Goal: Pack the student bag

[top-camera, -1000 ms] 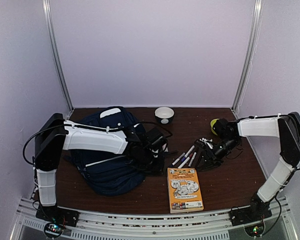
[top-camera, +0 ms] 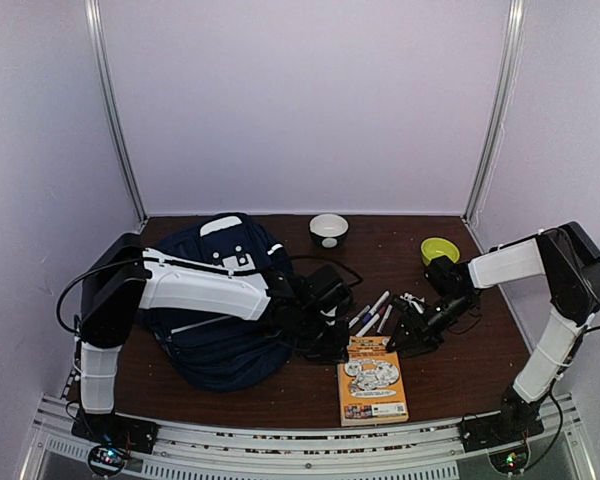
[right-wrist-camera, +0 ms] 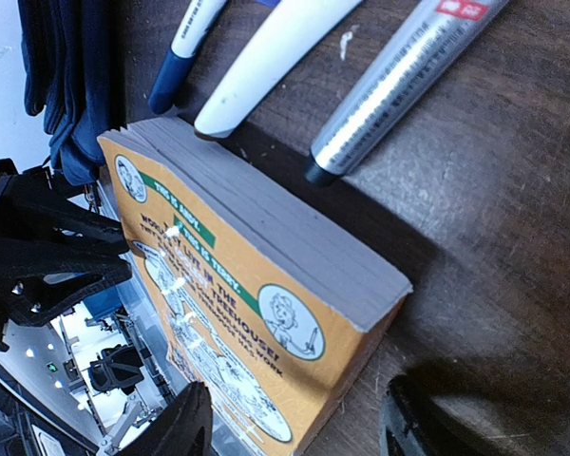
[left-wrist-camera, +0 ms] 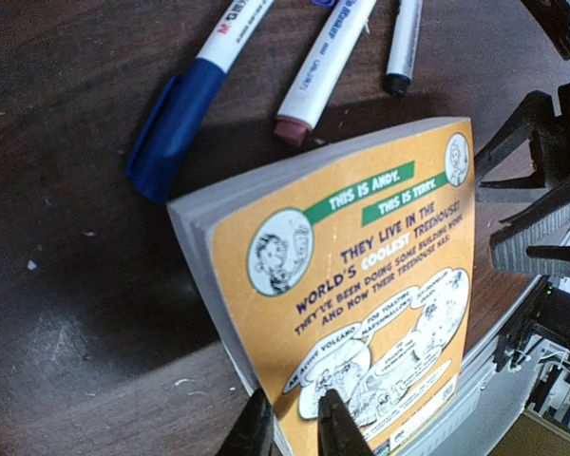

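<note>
An orange book point(top-camera: 370, 385) lies at the front centre of the table. My left gripper is low at the book's left edge, its fingertips close together at that edge; whether they grip it is unclear. My right gripper straddles the book's right corner from above, fingers apart, one over the cover and one over the table. Several markers point(left-wrist-camera: 328, 66) lie just behind the book. The dark blue backpack point(top-camera: 210, 355) lies on the left of the table, partly hidden under my left arm.
A white-and-black bowl point(top-camera: 328, 230) stands at the back centre and a yellow bowl point(top-camera: 439, 247) at the back right. The table is bare at the front right.
Both grippers have come forward and closer to the book, which has shifted very slightly to the right.
</note>
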